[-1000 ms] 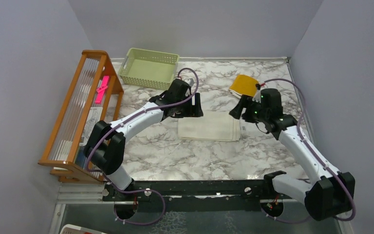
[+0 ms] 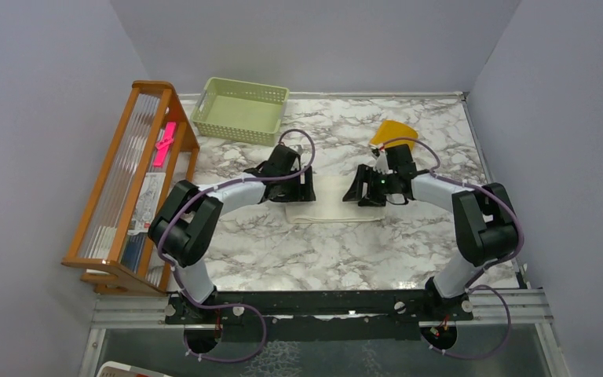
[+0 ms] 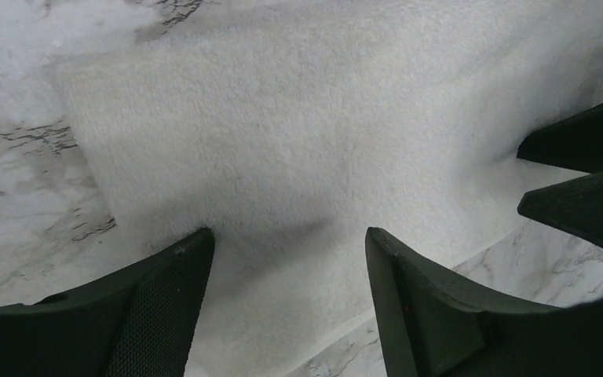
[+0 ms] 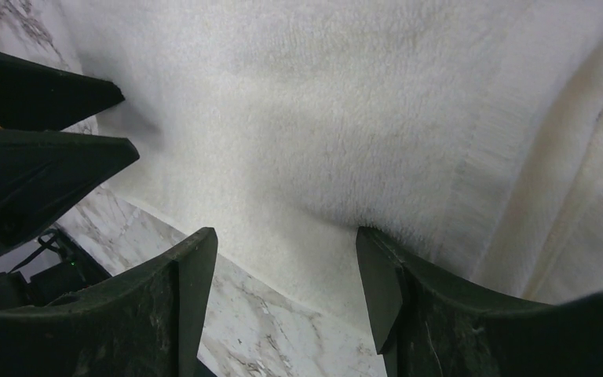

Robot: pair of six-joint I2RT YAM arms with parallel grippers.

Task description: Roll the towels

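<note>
A folded white towel lies flat on the marble-patterned table. Over its left end my left gripper stands with fingers apart, tips pressed down at the cloth. My right gripper is spread open over the right part, its tips also at the towel's surface. In the left wrist view, the cloth dips and wrinkles between the fingers, with nothing visibly pinched. Each gripper appears at the side of the other's wrist view. Layered fold edges show on the right in the right wrist view. The arms hide parts of the towel in the top view.
A green basket stands at the back left, empty. A yellow folded cloth lies at the back right, close to the right arm. The wooden rack borders the left side. The table's front strip is clear.
The right arm has swung left and over the towel. The left gripper has come down and slightly left onto its left end. The towel's front edge has shifted slightly.
</note>
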